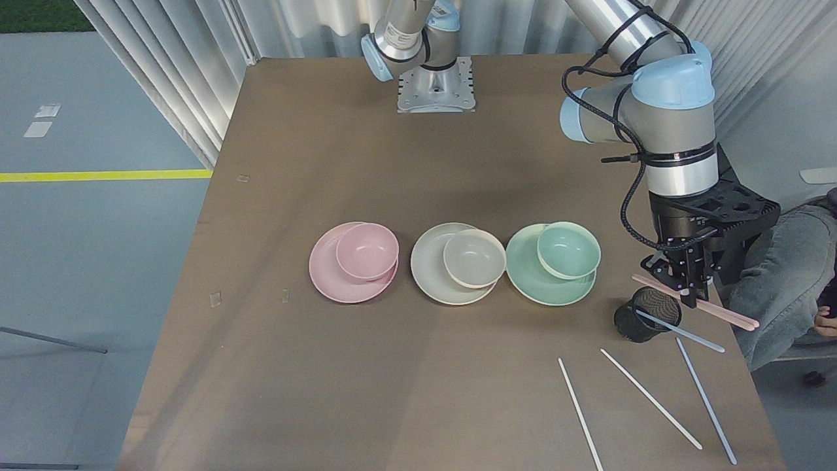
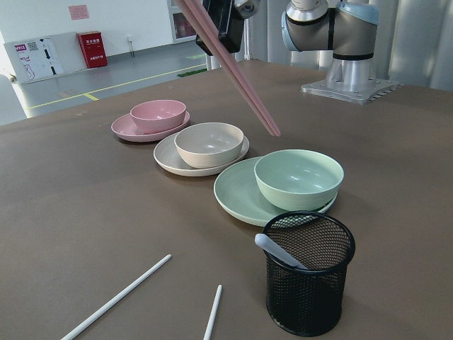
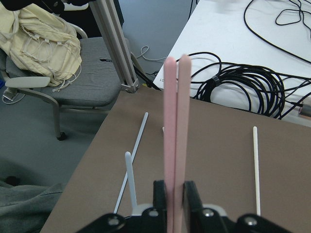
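My gripper is shut on a pair of pink chopsticks (image 3: 181, 126), held at the table's right edge above and beside a black mesh pen cup (image 2: 306, 290); in the front view they reach out past the edge (image 1: 730, 314). A pale blue chopstick (image 1: 690, 336) leans in the cup. Another pale blue chopstick (image 1: 706, 400) and two white chopsticks (image 1: 651, 399) lie on the table. Pink (image 1: 366, 251), white (image 1: 474, 258) and green (image 1: 568, 250) bowls each sit on a plate of matching colour.
My own arm (image 1: 435, 90) stands at the table's back. A seated person (image 1: 785, 282) is beside the right edge. In the wrist view, coiled black cables (image 3: 243, 85) lie on a white table. The brown table's front left part is clear.
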